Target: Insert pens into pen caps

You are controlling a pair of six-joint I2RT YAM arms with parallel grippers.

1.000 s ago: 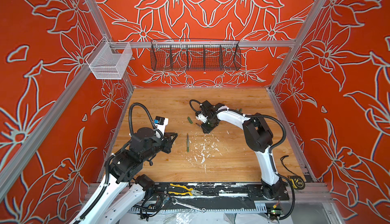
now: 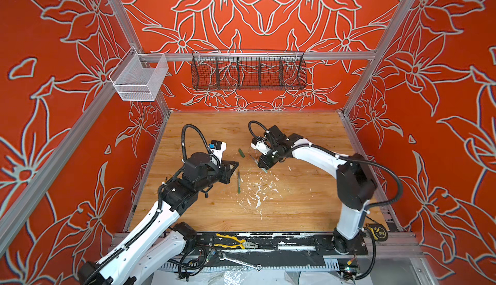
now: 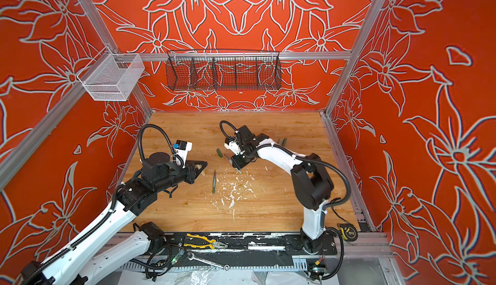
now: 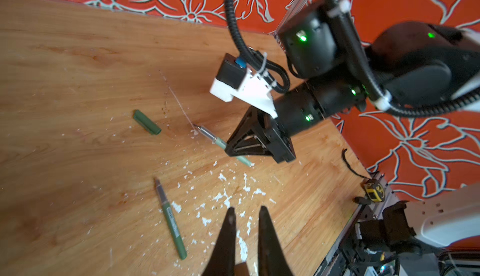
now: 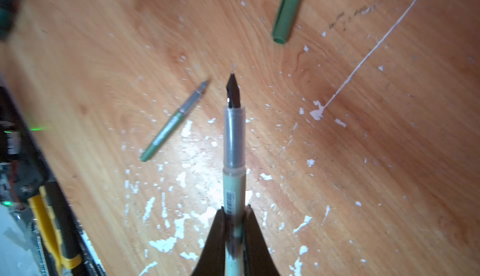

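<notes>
My right gripper is shut on a pale green pen [image 5: 234, 143], held by its barrel with the dark tip pointing away from the fingers. In the left wrist view that pen [image 4: 214, 138] juts from both sides of the right gripper. A second green pen [image 4: 171, 221] lies on the table, its tip pointing toward the back. Beyond it lies a dark green cap, with its open end visible in the right wrist view. My left gripper hovers left of the lying pen, its fingers narrowly apart around something small that is mostly hidden.
Greenish items [image 3: 282, 141] lie behind the right forearm. White paint flecks [image 2: 258, 192] mark the middle of the table. Yellow-handled pliers [image 2: 235, 241] and a wrench [image 2: 240, 260] lie along the front edge. The back of the table is clear.
My left arm has swung rightward and toward the back, bringing its gripper closer to the right one. The right elbow has shifted right, while its gripper has moved up and toward the front.
</notes>
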